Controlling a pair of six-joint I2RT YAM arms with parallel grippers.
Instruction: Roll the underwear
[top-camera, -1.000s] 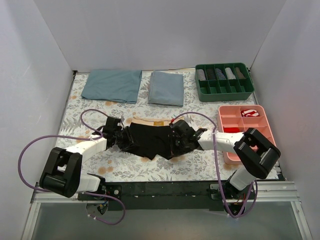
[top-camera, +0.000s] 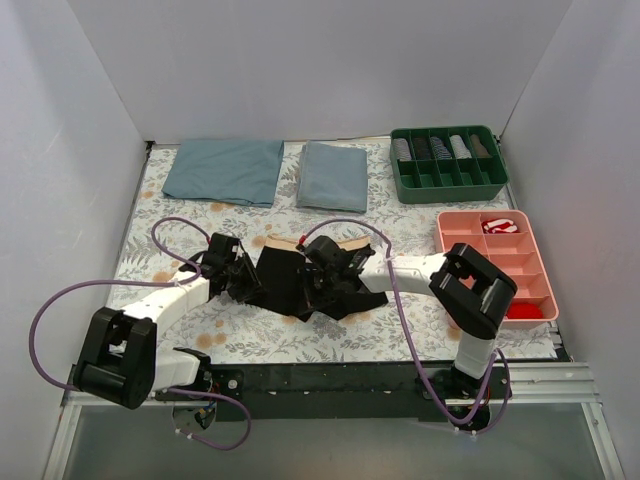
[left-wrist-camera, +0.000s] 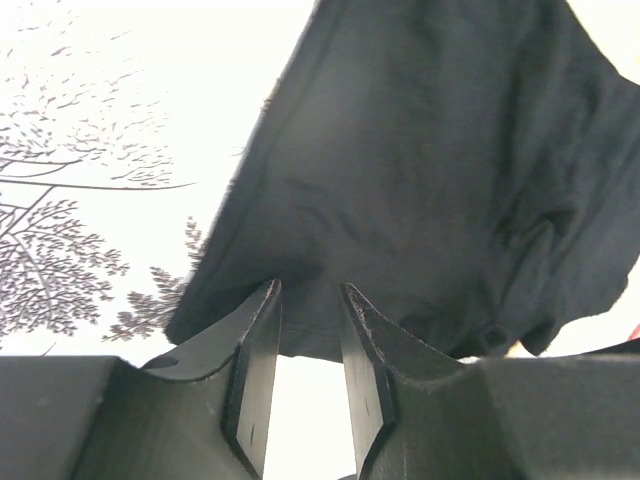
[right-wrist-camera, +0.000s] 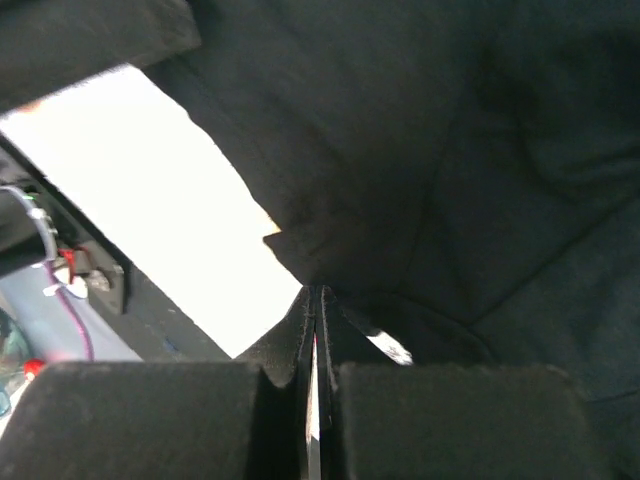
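Black underwear (top-camera: 278, 275) lies spread on the patterned table in the top view, with its waistband side towards the back. My left gripper (top-camera: 254, 286) is at its left edge; in the left wrist view, its fingertips stand apart over the cloth's near edge (left-wrist-camera: 310, 340), nothing gripped between them. Over the middle and front of the cloth, my right gripper (top-camera: 306, 310) points down. The right wrist view shows its fingers (right-wrist-camera: 307, 300) pressed together beside dark cloth (right-wrist-camera: 450, 150), with no fabric seen between them. Part of the underwear is hidden beneath the right arm.
A green box (top-camera: 450, 190) at the back right holds several rolled items. In front of it is a pink box (top-camera: 462, 217) with red items. Two folded cloths, one teal (top-camera: 225, 170) and one grey-blue (top-camera: 333, 177), lie at the back.
My right gripper has moved left across the underwear, from its right part towards the middle. More of the cloth's right part shows than a second ago. My left gripper has hardly shifted.
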